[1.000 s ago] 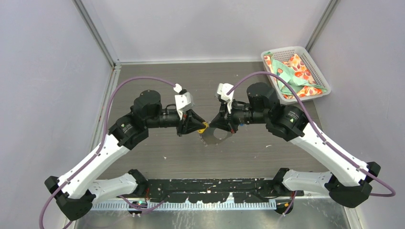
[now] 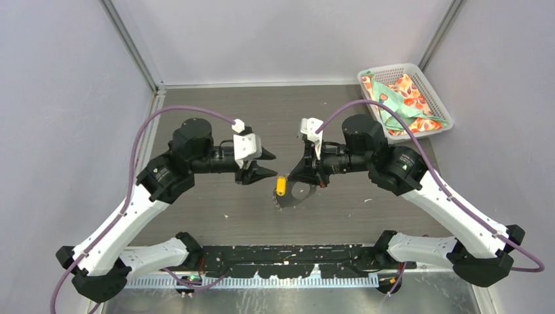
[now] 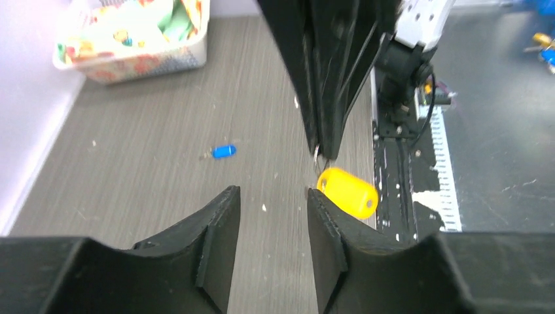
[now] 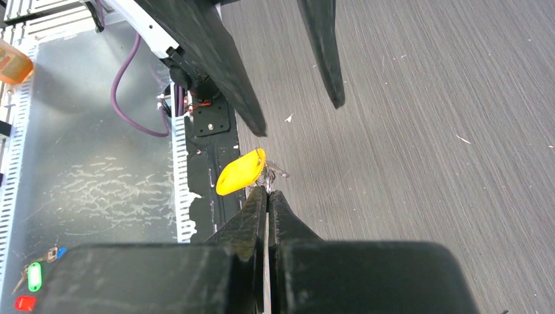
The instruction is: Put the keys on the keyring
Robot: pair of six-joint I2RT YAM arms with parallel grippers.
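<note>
The yellow key tag (image 2: 281,186) hangs beneath the tip of my right gripper (image 2: 290,176). That gripper is shut on thin metal, apparently the keyring (image 4: 266,175) joined to the tag; its exact outline is too small to read. A slender grey metal piece (image 4: 279,170) shows beside the ring, perhaps a key. Facing it from the left, my left gripper stands open and empty, its fingers apart from the tag. On the table farther off lies a blue tag (image 3: 224,151), with something small and dull at its end.
A white basket (image 2: 429,85) of patterned cloth stands at the back right. Green (image 4: 35,277), red (image 4: 25,303) and blue (image 4: 61,252) tags lie on the metal surface at the lower left of the right wrist view. Most of the wooden tabletop (image 2: 216,216) is clear.
The left gripper's fingers, close together at the yellow tag before, have spread and drawn back slightly left. The tag now hangs more upright. My right arm has hardly moved.
</note>
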